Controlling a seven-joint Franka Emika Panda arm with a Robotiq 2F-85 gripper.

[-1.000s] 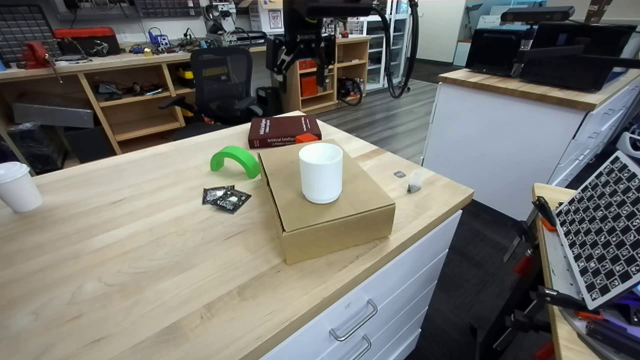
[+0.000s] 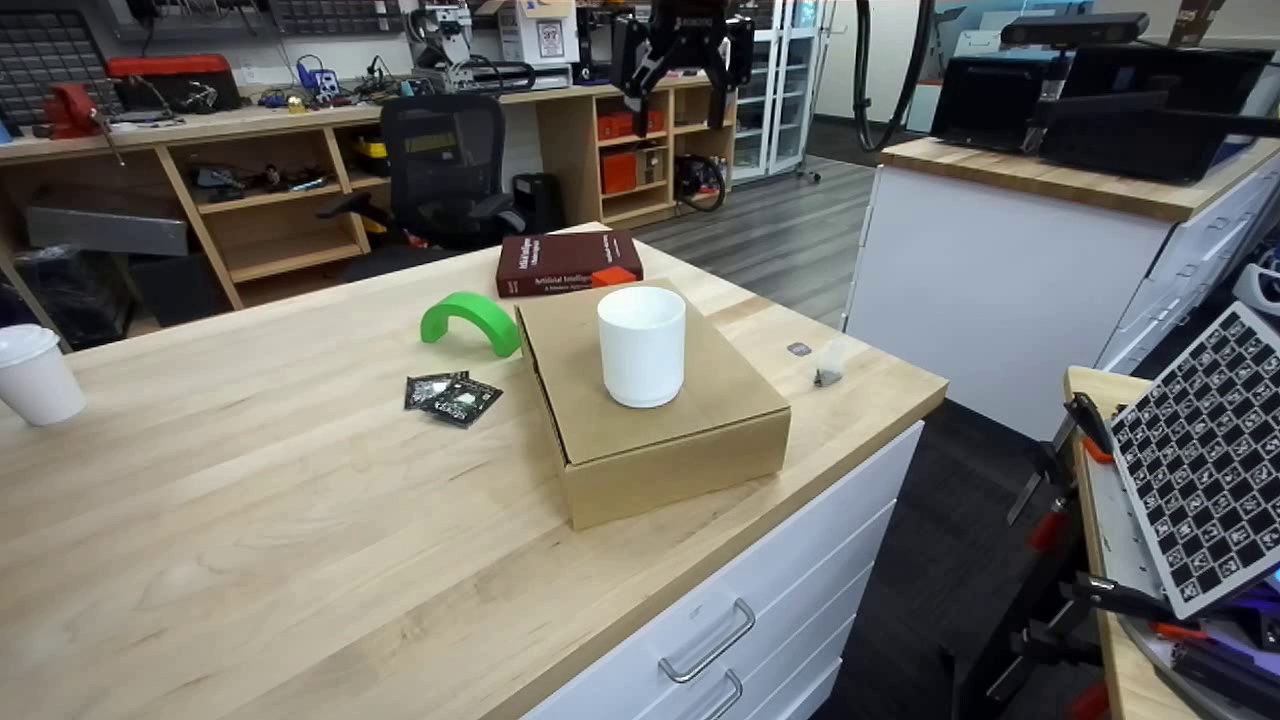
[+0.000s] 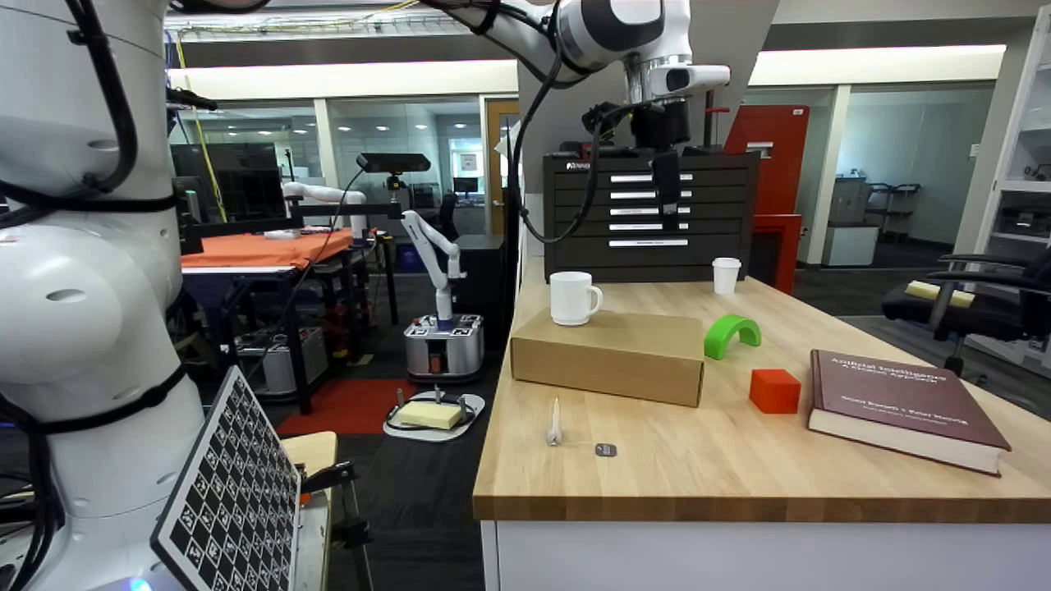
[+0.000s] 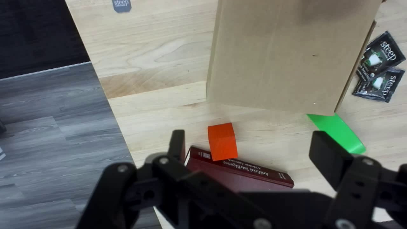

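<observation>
My gripper is open, high above the table, with nothing between its fingers; in exterior view 1 it shows at the top [image 2: 681, 114]. Below it in the wrist view lie an orange-red block [image 4: 222, 142] and a dark red book [image 4: 236, 173], with the block by the book's spine. A white mug [image 3: 573, 299] stands upright on a closed cardboard box [image 3: 611, 355]. Beside the box is a green arch [image 3: 731, 335]. Two black tea packets [image 2: 452, 397] lie flat on the table, and a tea bag [image 2: 829, 364] with its tag [image 2: 799, 349] sits near the edge.
A lidded white paper cup [image 2: 38, 374] stands at the table's far side from the book. A black tool chest [image 3: 645, 217] rises behind the table. The wooden tabletop [image 2: 264, 504] has wide clear room left of the box. The table's edge drops to the floor.
In exterior view 1 my gripper has shifted to the right and slightly up, and it has turned a little. The objects on the table have not moved.
</observation>
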